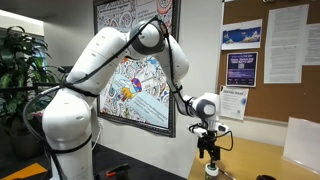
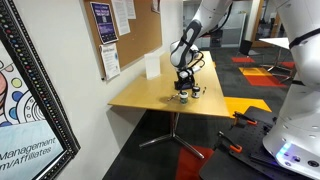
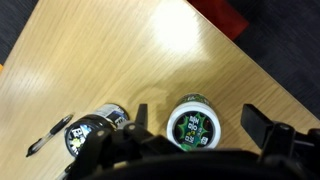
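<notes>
My gripper stands open above the table, its two dark fingers apart in the wrist view. Between and below them is an upright white jar [image 3: 194, 122] with a green and dark top. The same jar [image 1: 211, 170] shows beneath the gripper [image 1: 208, 155] in exterior view 1, with a gap that is hard to judge. To its left in the wrist view lie a dark-lidded container [image 3: 80, 136] and a pen [image 3: 50, 137]. In exterior view 2 the gripper [image 2: 187, 84] is over the table's far part, small and partly unclear.
The wooden table [image 2: 150, 95] has wide bare room toward its left end in exterior view 2. A dark round thing [image 1: 266, 178] sits at the lower edge of exterior view 1. Behind the table rises a wall with a pinboard [image 1: 285, 60].
</notes>
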